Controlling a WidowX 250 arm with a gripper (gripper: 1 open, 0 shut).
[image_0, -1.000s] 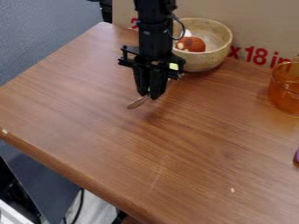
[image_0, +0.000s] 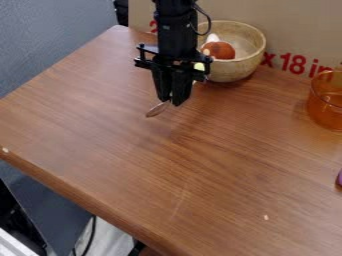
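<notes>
The black gripper (image_0: 173, 92) hangs over the back middle of the wooden table (image_0: 147, 180), its fingers pointing down. A thin light-brown object (image_0: 158, 109) shows just below the fingertips; whether it is held, and whether the gripper is open or shut, is unclear. Behind the gripper, a pale wooden bowl (image_0: 238, 68) holds a reddish-brown round item (image_0: 219, 50), partly hidden by the arm.
An orange translucent container (image_0: 325, 100) stands at the right edge, with a small purple item (image_0: 339, 180) below it. A cardboard panel (image_0: 297, 30) closes off the back. The front and left of the table are clear.
The gripper and arm have shifted very slightly near the bowl; otherwise the scene looks the same.
</notes>
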